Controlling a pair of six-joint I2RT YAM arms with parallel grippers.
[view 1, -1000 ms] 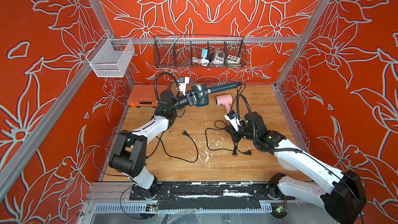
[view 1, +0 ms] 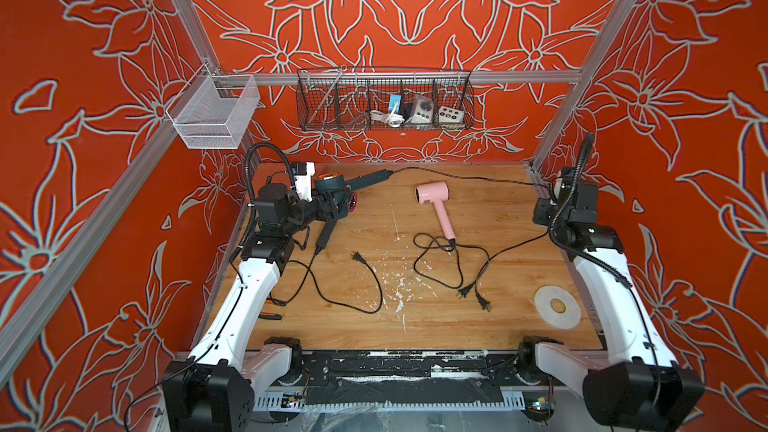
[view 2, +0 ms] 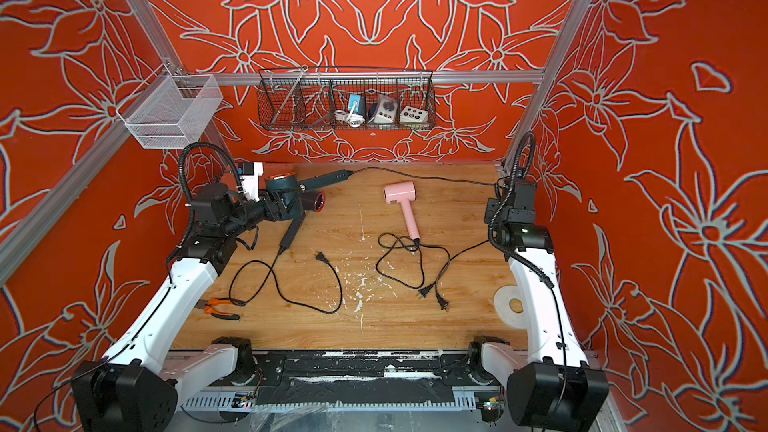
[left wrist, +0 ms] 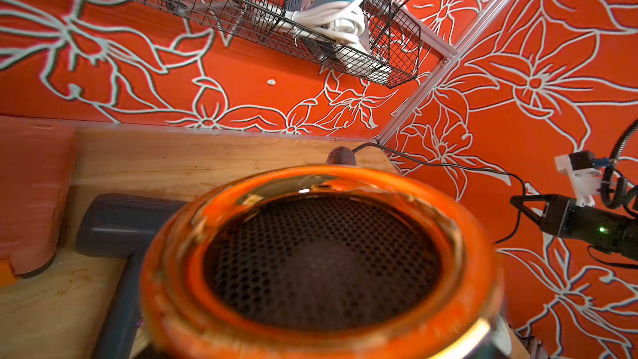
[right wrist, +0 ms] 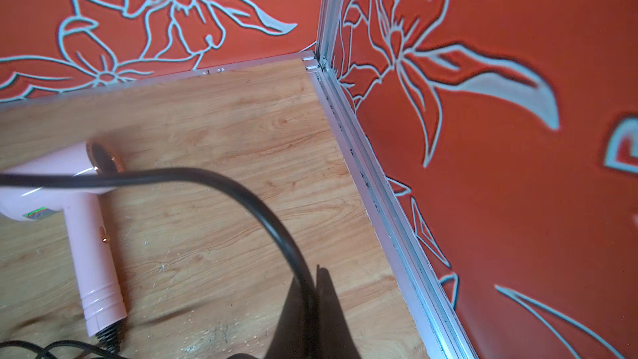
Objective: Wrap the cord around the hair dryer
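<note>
My left gripper [view 1: 324,201] is shut on a dark green hair dryer [view 1: 332,185] with an orange ring, its handle pointing right. From that handle the cord [view 1: 464,178] stretches across the back of the table to my right gripper, which is shut at the far right with the cord running at its fingertips; whether it is pinched there is hard to see. In the left wrist view the dryer's round filter end [left wrist: 319,259] fills the lower middle and hides the fingers.
A pink hair dryer [view 1: 436,204] lies at centre with tangled cords below. Another dark dryer lies at left, near pliers [view 2: 220,312]. A white ring [view 1: 557,306] lies front right. Wire baskets [view 1: 384,100] hang at the back.
My left gripper has moved left with the dryer. My right gripper has moved right and back, away from the centre, and the cord between them has straightened out.
</note>
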